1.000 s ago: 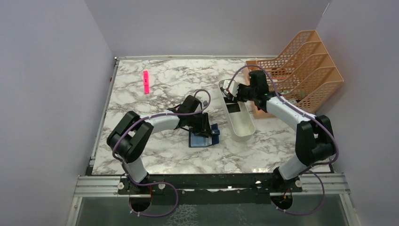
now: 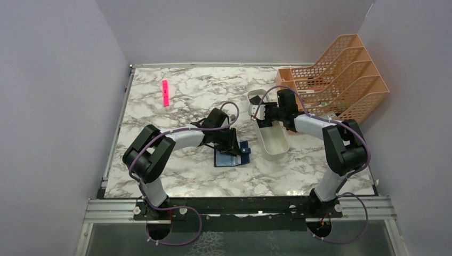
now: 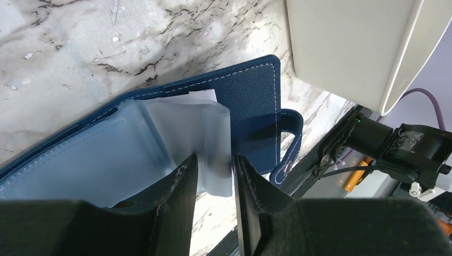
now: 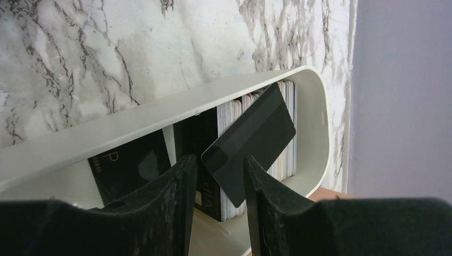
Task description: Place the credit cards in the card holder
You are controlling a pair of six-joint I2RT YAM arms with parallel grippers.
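The blue card holder (image 3: 255,101) lies on the marble table, clear plastic sleeves spread. My left gripper is at the sleeves, fingers partly apart by a translucent sleeve edge; whether it grips one is unclear. In the white bin (image 4: 317,106) stand stacks of cards, with a loose black card (image 4: 250,138) lying tilted on top and a black card (image 4: 128,165) further along. My right gripper is over the bin, open, its fingertips near the tilted card with nothing visibly held.
An orange slotted rack (image 2: 362,90) fills the back right, beside the bin. A pink object (image 2: 165,93) lies at the back left. The table's left and front areas are mostly clear.
My right gripper has moved down the top view and slightly left over the bin. The left arm and card holder have shifted very slightly.
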